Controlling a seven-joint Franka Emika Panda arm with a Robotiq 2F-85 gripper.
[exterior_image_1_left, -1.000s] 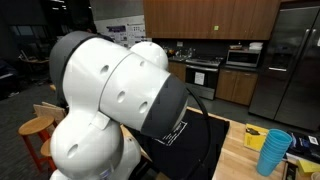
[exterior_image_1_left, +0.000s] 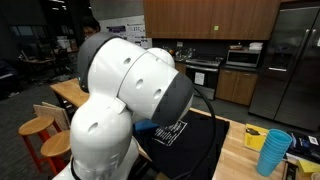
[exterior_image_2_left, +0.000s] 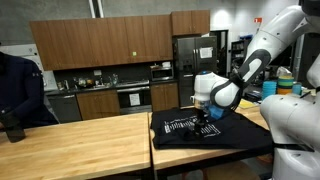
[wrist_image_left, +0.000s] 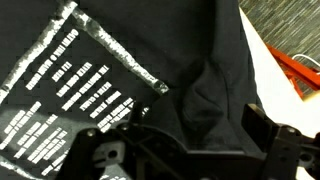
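Note:
A black cloth (wrist_image_left: 120, 30) with white printed stripes and bars lies on the wooden table, mostly flat. Below the middle of the wrist view, part of the cloth is raised in a soft fold (wrist_image_left: 205, 105). My gripper is open above this fold, one finger to each side of it; whether the fingertips touch the cloth, I cannot tell. In exterior view 2 the gripper (exterior_image_2_left: 195, 135) hangs low over the cloth (exterior_image_2_left: 165, 128). The arm blocks the gripper in exterior view 1, where the cloth (exterior_image_1_left: 205, 135) shows beyond it.
Blue cups (exterior_image_1_left: 272, 152) stand on the table's right side near a yellow item (exterior_image_1_left: 256, 136). An orange-red object (wrist_image_left: 292, 70) lies past the cloth's edge. Bare tabletop (exterior_image_2_left: 80, 145) extends left in exterior view 2. Stools (exterior_image_1_left: 38, 126) stand beside the table.
In exterior view 1, the arm's near part has shifted to the right, uncovering more of the stools. The cloth's visible part and the cups look unchanged.

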